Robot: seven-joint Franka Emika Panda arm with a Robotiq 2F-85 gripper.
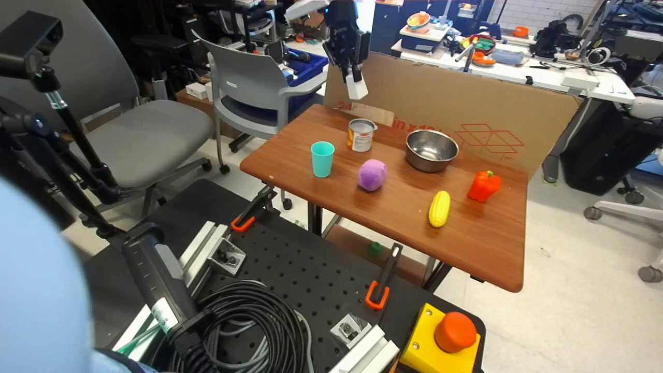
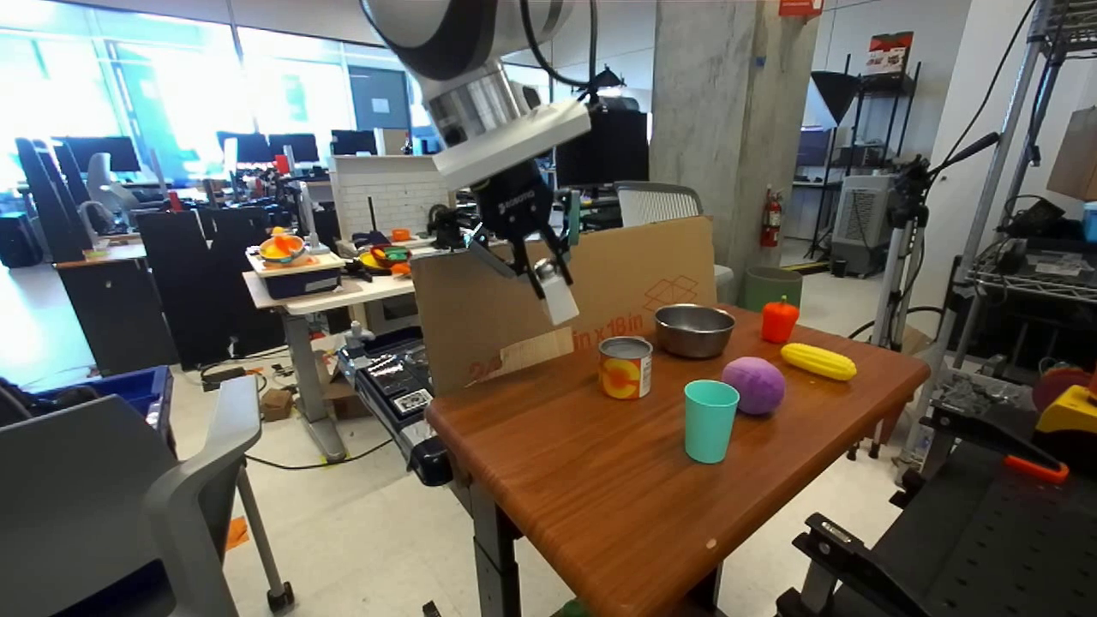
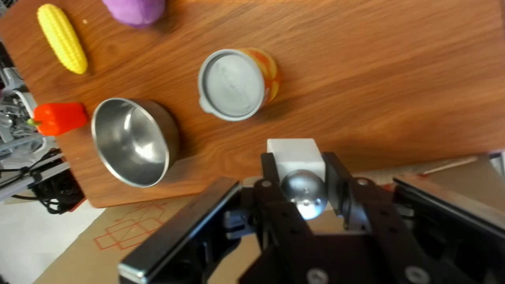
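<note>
My gripper is shut on a white shaker [image 3: 297, 154] with a rounded metal cap, its cap end between the fingers. In exterior view 2 the shaker [image 2: 558, 296] hangs tilted in the air above the back edge of the wooden table [image 2: 535, 452]. An open-looking can [image 1: 360, 135] with a grey top stands upright below and nearest to it. The steel bowl [image 3: 130, 142] appears empty and sits beyond the can, apart from the shaker.
On the table also stand a teal cup [image 1: 321, 159], a purple ball [image 1: 372, 174], a yellow corn cob [image 1: 439, 209] and a red pepper [image 1: 484, 186]. A cardboard panel [image 1: 435, 93] rises along the back edge. The table's near left end is clear.
</note>
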